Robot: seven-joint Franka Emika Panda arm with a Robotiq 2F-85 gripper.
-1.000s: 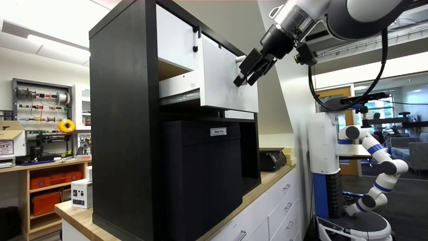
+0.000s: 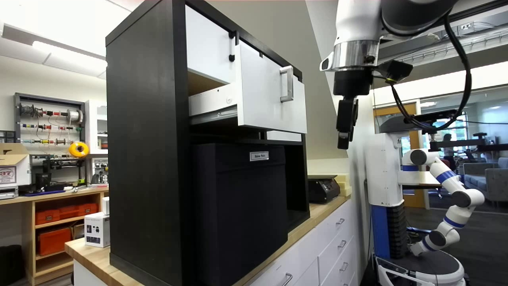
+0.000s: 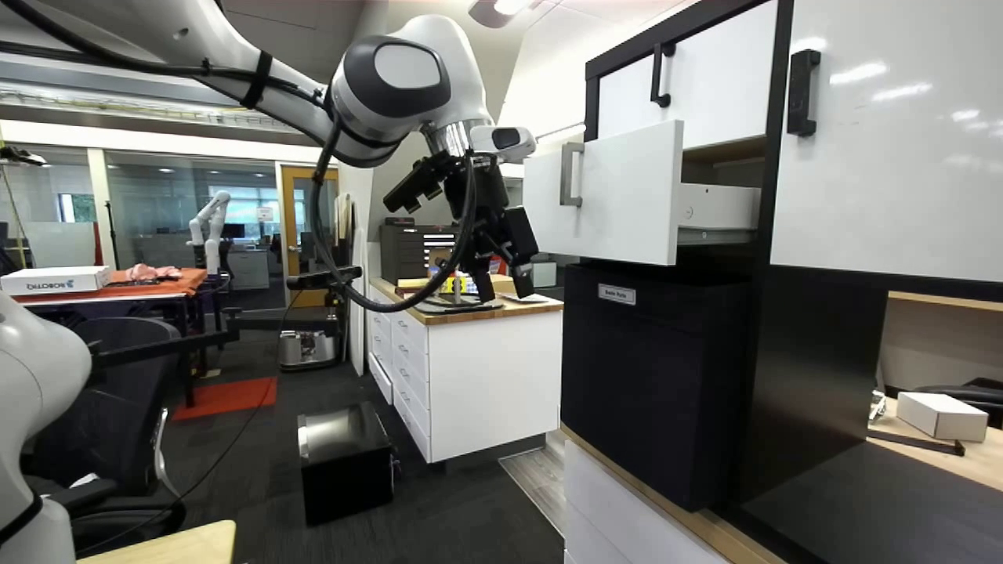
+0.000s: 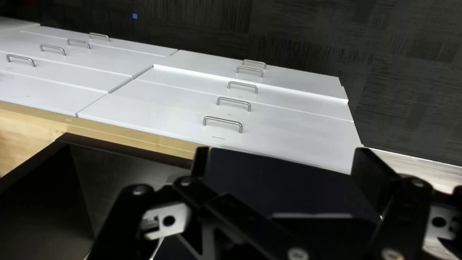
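Observation:
A white drawer (image 2: pixel 262 90) is pulled part way out of the black cabinet (image 2: pixel 143 143), its side wall and rail showing. On its front is a grey vertical handle (image 3: pixel 568 175). My gripper (image 3: pixel 500 287) hangs in front of the drawer, pointing down and clear of the handle. In the wrist view the gripper is open, its two fingers wide apart with empty space between them. Neither the drawer's front nor its handle can be made out in the wrist view.
Below the drawer sits a black bin (image 3: pixel 649 376) with a label. White base drawers (image 4: pixel 260 104) with metal handles line the counter. A closed white door (image 3: pixel 893 141) and an upper white panel (image 3: pixel 715 75) flank the drawer. Open floor (image 3: pixel 451 517) lies in front.
My gripper has moved away from the drawer front and swung from a slant to nearly straight down. The handle, partly hidden before, is now in plain sight. The drawer's position looks unchanged.

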